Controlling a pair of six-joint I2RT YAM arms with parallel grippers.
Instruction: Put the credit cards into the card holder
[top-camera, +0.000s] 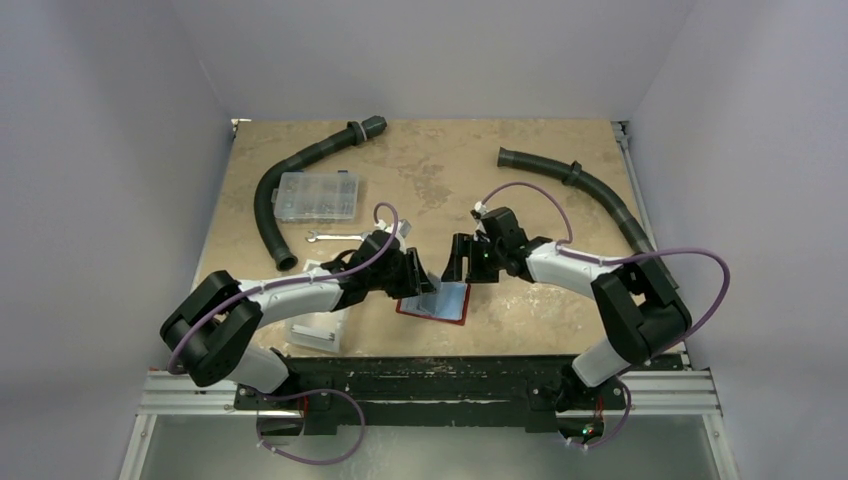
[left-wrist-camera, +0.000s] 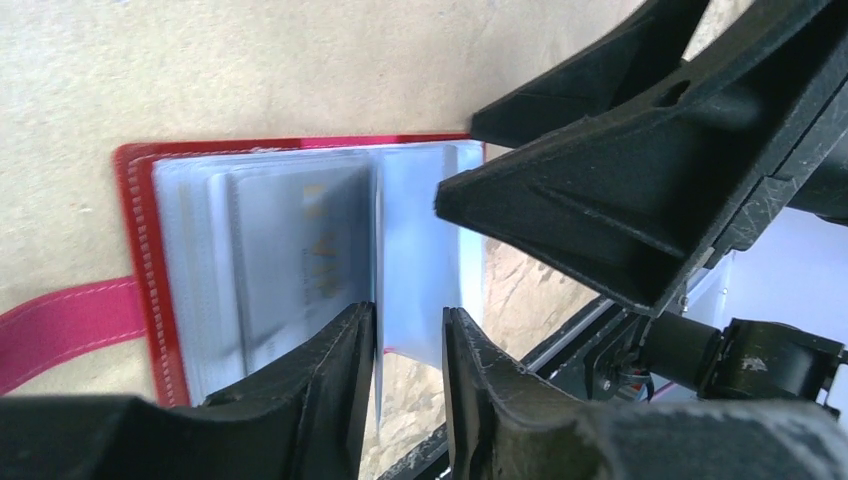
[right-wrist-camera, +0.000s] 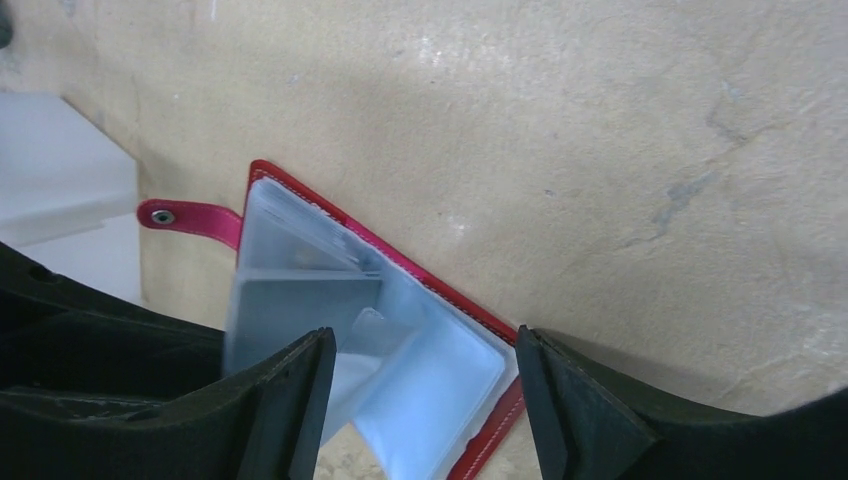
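Observation:
The open card holder (top-camera: 462, 306), red-edged with clear sleeves, lies on the table under both grippers. In the left wrist view a clear sleeve page (left-wrist-camera: 378, 230) stands on edge, rising between the fingers of my left gripper. It runs along the left finger, while a gap separates it from the right one. Faint tan marks show through the flat sleeve (left-wrist-camera: 300, 260) to its left. My right gripper is open above the holder's edge, one finger by the raised page and the other at the red border. No loose credit card can be made out.
A white tray (top-camera: 314, 338) lies left of the holder, partly beneath the left arm. Behind are a wrench (top-camera: 335, 237), a clear organizer box (top-camera: 316, 198) and dark hoses (top-camera: 318, 150) on both sides. Bare table extends behind and right of the holder.

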